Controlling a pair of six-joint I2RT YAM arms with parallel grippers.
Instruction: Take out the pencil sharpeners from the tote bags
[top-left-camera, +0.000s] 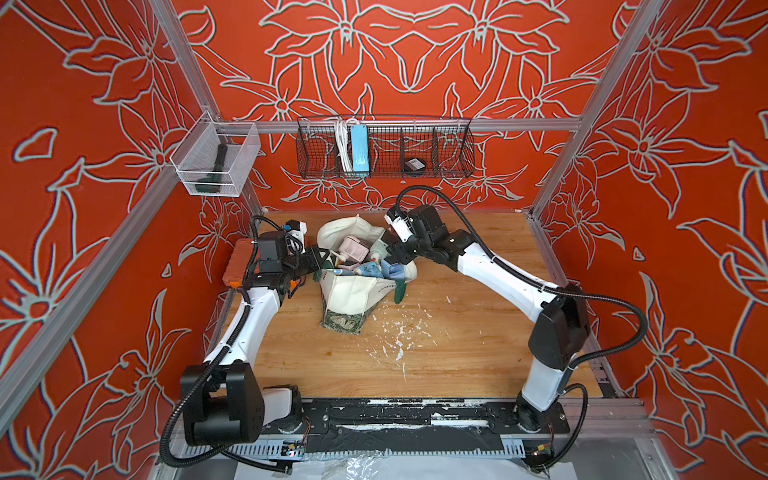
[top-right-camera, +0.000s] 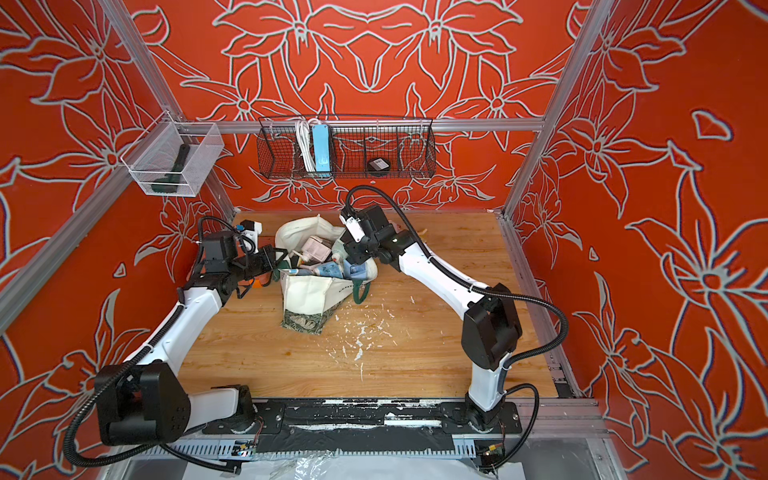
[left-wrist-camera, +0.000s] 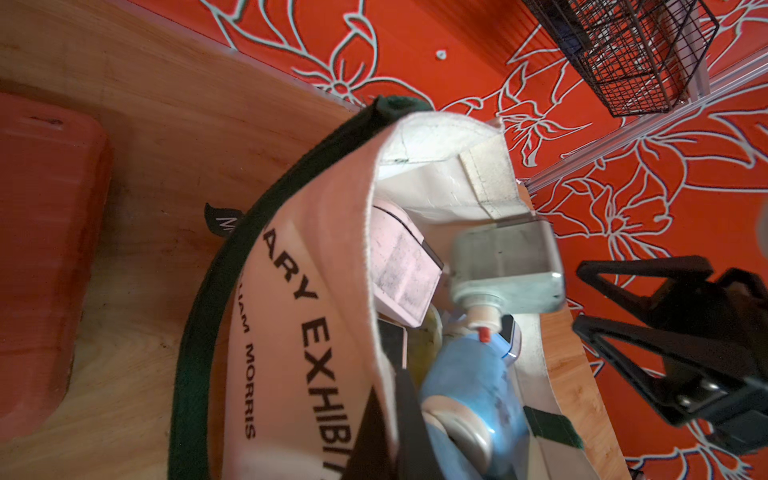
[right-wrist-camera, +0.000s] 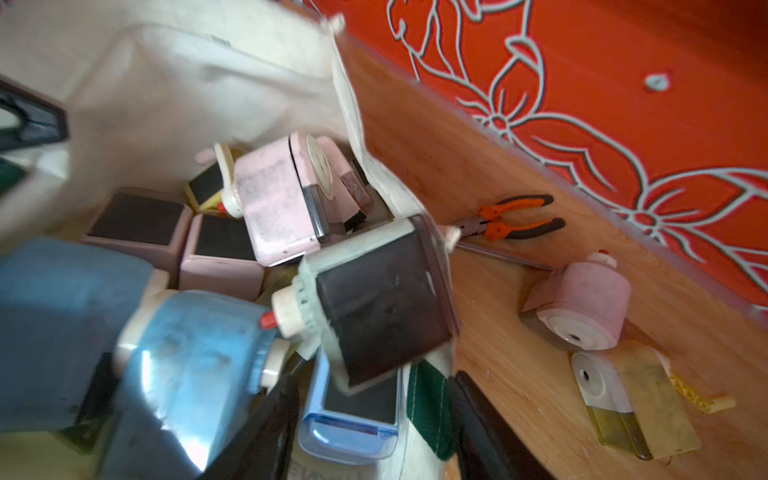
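The cream tote bag stands with its mouth spread. My left gripper is shut on its near-left rim, a finger on each side of the cloth. A grey-green pencil sharpener hangs tilted and blurred at the bag's mouth. Just beyond it, my right gripper has its fingers apart; in the left wrist view a small gap shows between fingertips and sharpener. Inside are a pink sharpener, a blue one, and several more, partly hidden.
Outside the bag lie orange-handled pliers, another pink sharpener and a yellowish one. A red case rests left of the bag. White shavings litter the front table; its right half is mostly clear.
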